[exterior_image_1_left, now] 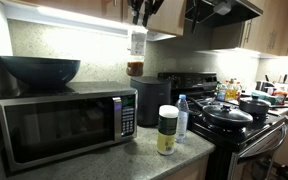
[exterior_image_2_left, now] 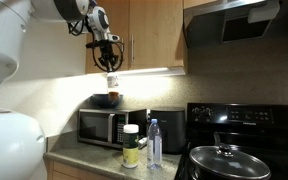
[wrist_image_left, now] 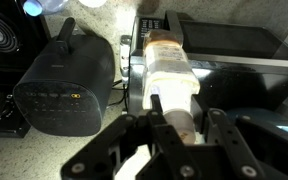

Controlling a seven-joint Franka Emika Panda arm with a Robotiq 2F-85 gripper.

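Observation:
A clear jar or bottle (exterior_image_1_left: pixel 136 52) with brown contents in its lower part hangs high above the counter, near the microwave's right end. My gripper is shut on its top; in the wrist view the container (wrist_image_left: pixel 170 72) extends away from the fingers. From the second exterior view, the gripper (exterior_image_2_left: pixel 111 70) shows in front of the cabinet, with the container (exterior_image_2_left: pixel 113 84) below it. Nothing touches the container's underside.
Under it stand a microwave (exterior_image_1_left: pixel 69 128) with a dark bowl (exterior_image_1_left: pixel 41 70) on top, and a black air-fryer-like appliance (exterior_image_1_left: pixel 152 100). A green-and-white canister (exterior_image_1_left: pixel 167 130) and a water bottle (exterior_image_1_left: pixel 182 118) stand on the counter. A lidded pan (exterior_image_1_left: pixel 226 114) sits on the stove. Cabinets (exterior_image_2_left: pixel 154 40) are overhead.

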